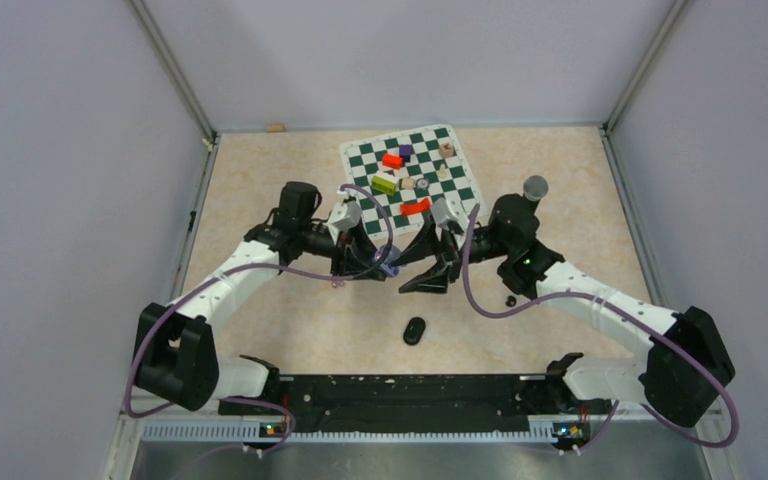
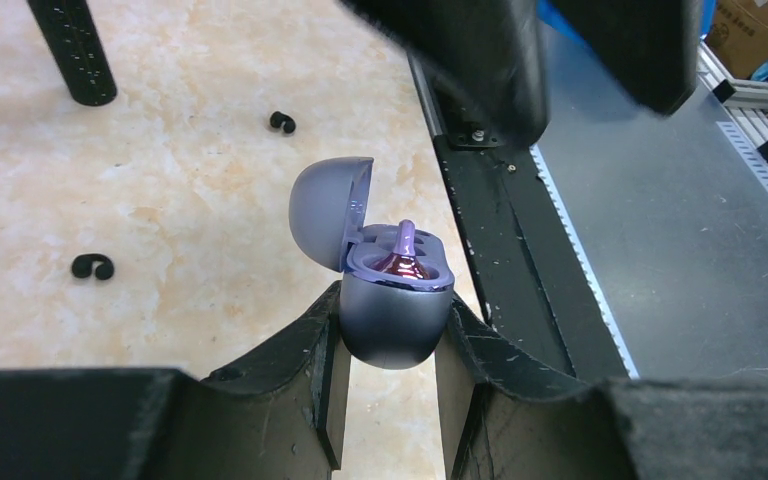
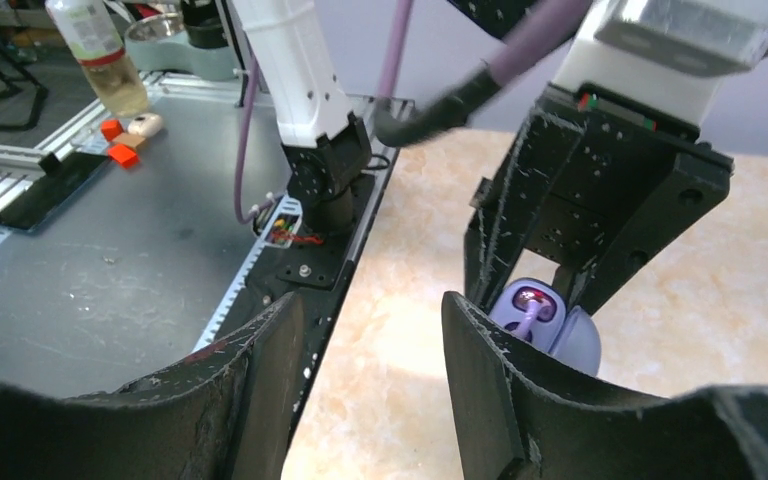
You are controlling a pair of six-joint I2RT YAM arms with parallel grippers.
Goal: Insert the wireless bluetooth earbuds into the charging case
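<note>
The purple-grey charging case [image 2: 390, 335] is pinched between the fingers of my left gripper, its lid [image 2: 320, 212] swung open. One purple earbud [image 2: 406, 238] has its stem standing up out of the case's well; whether it is fully seated I cannot tell. The right wrist view shows the case [image 3: 578, 342] and that stem beyond the right finger. My right gripper is open, nothing between its fingers, close beside the case on its right in the top view. Small pinkish pieces [image 1: 338, 283] lie on the table by the left gripper, too small to identify.
A closed black case [image 1: 414, 331] lies on the table in front of the grippers. Black earbuds [image 2: 282, 122] lie loose on the right side. Behind the arms is a checkered board [image 1: 430, 140] with blocks; a dark cylinder [image 1: 535, 187] stands to the right.
</note>
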